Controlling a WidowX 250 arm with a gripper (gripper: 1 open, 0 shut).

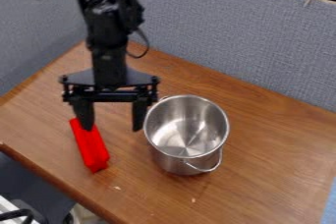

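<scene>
My black gripper (112,118) hangs over the table's left half with its fingers pointing down and apart, open. Its left finger is just at or above the upper end of a long red object (92,149) lying on the wood; whether they touch I cannot tell. The right finger stands beside the left rim of a steel pot (187,135), which looks empty inside.
The wooden table (262,169) is clear to the right of the pot. Grey padded walls (237,41) stand behind it and at the left. A dark gap lies past the near left edge.
</scene>
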